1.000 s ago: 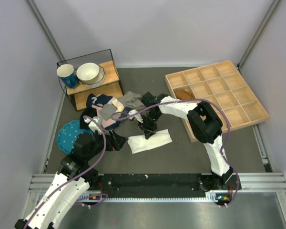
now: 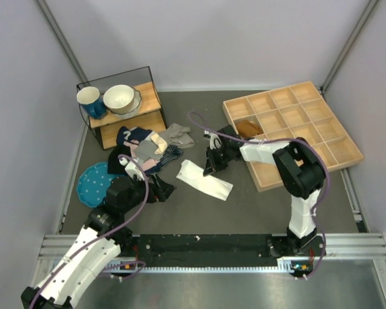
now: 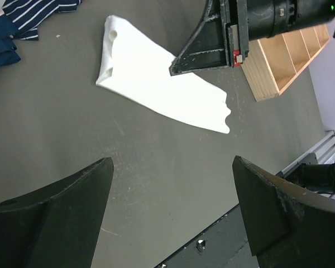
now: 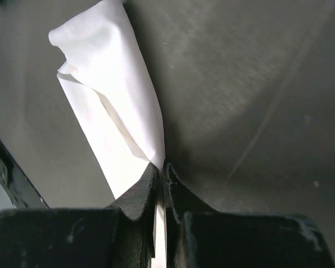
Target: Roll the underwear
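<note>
The white underwear (image 2: 202,183) lies as a long folded strip on the grey table, slanting toward the lower right. In the right wrist view its edge (image 4: 123,84) forms a raised fold running to my right gripper, which is shut on the fabric at that edge. In the left wrist view the cloth (image 3: 156,84) has a curled near end. My left gripper (image 2: 161,190) hangs left of the underwear, open and empty, its fingers (image 3: 56,218) wide apart over bare table.
A pile of clothes (image 2: 148,145) lies back left, beside a shelf (image 2: 151,122) with mug and bowls. A blue dotted mat (image 2: 90,183) is at left, a wooden compartment box (image 2: 328,129) at right. Front table is clear.
My right gripper has moved right and toward the back, and the underwear has swung from nearly level to a slant, its right end nearer the front. The left gripper has shifted slightly.
</note>
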